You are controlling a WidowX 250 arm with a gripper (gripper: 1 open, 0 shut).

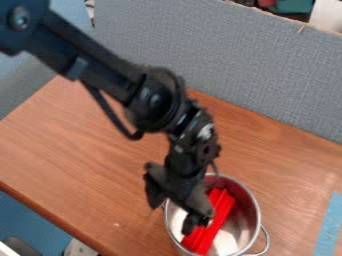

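Observation:
My black gripper (179, 199) reaches down over the left side of a white metal pot (243, 245) with wire handles, near the front right of the wooden table. A red object (214, 218) lies inside the pot, partly hidden by the gripper. The fingers are dark and overlap the pot's rim and the red object; nothing clearly shows held between them.
The wooden table (80, 150) is clear to the left and behind the pot. A grey padded wall (241, 60) runs along the back. A strip of blue tape (329, 222) lies at the right.

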